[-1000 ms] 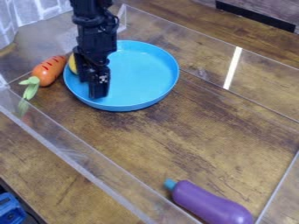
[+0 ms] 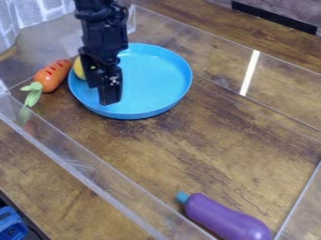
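My black gripper (image 2: 101, 84) is open, pointing down over the left side of a blue plate (image 2: 157, 80). A yellow object (image 2: 79, 67) on the plate's left is mostly hidden behind the gripper. An orange carrot (image 2: 53, 74) with a green top lies just left of the plate. A purple eggplant (image 2: 226, 217) lies at the bottom right, well apart from the plate.
Clear plastic walls border the wooden table (image 2: 189, 150). A blue object (image 2: 7, 225) sits at the lower left edge. The middle of the table is clear.
The gripper has shifted very slightly over the plate's left part. The plate, carrot and eggplant have not visibly moved.
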